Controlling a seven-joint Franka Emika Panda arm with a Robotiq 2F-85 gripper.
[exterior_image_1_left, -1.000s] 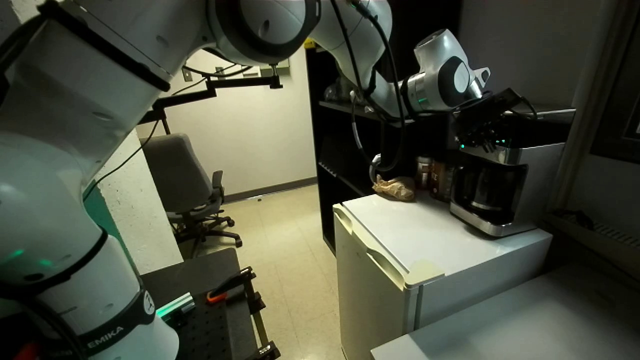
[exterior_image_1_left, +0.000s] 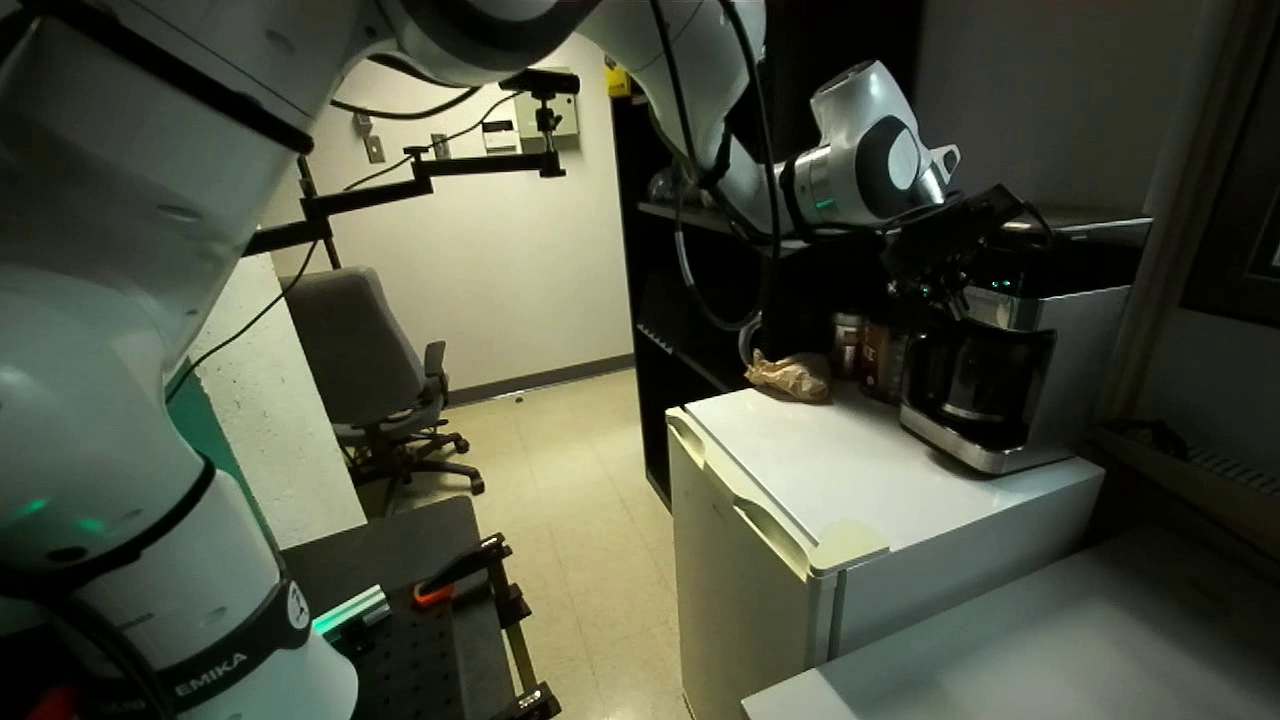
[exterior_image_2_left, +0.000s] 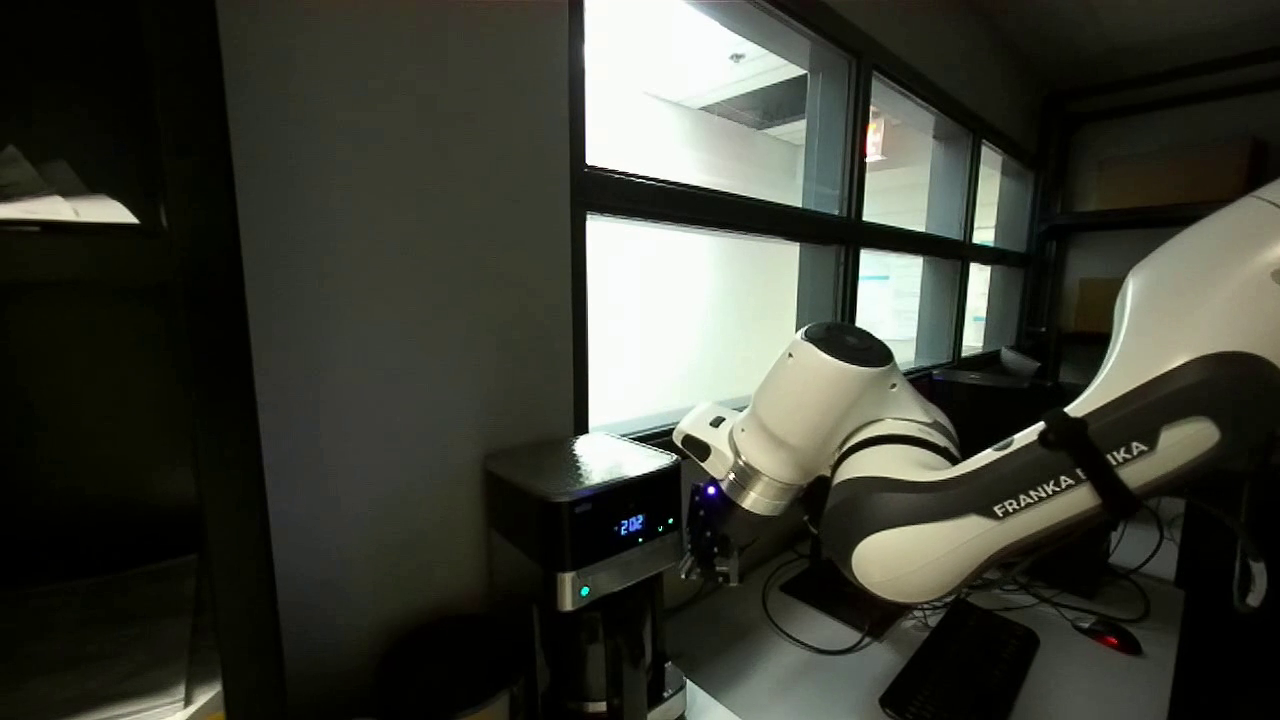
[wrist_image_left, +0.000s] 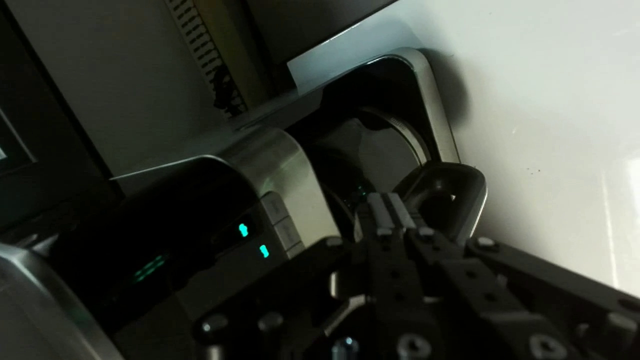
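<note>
A black and steel coffee maker (exterior_image_1_left: 1087, 348) stands upright on the white mini fridge, its display (exterior_image_2_left: 632, 524) lit blue. The glass carafe (exterior_image_1_left: 984, 374) sits inside it, the black handle (wrist_image_left: 471, 187) sticking out at the front. My gripper is shut, with nothing showing between its fingers. It hangs in front of the coffee maker's button panel (wrist_image_left: 282, 222), above the carafe handle in the wrist view. In exterior view 2 the gripper (exterior_image_2_left: 710, 574) is beside the machine's front, apart from it as far as I can tell.
The fridge top (exterior_image_1_left: 792, 450) is clear at the front. A crumpled brown bag (exterior_image_1_left: 792, 377) and dark jars (exterior_image_1_left: 866, 352) stand at its back, by the black shelf. A white table (exterior_image_1_left: 1080, 636) adjoins the fridge; a keyboard (exterior_image_2_left: 962, 666) lies beyond the arm.
My gripper has drawn back a little from the coffee maker's front, to the left in exterior view 1. The coffee maker, carafe and bag have stayed in place.
</note>
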